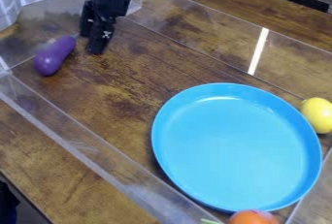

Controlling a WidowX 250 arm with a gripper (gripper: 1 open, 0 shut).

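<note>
My black gripper (100, 30) hangs at the upper left, low over the wooden table and open; nothing shows between its fingers. A purple eggplant (54, 54) lies a short way to its lower left, apart from it. A large blue plate (236, 145) sits at the lower right. A yellow round item (316, 113) rests by the plate's upper right, and an orange-red item (253, 217) is partly visible at the bottom edge.
Clear walls run along the left and lower sides of the work area (136, 92). A white stripe (257, 51) marks the table at upper right. The middle of the table is clear.
</note>
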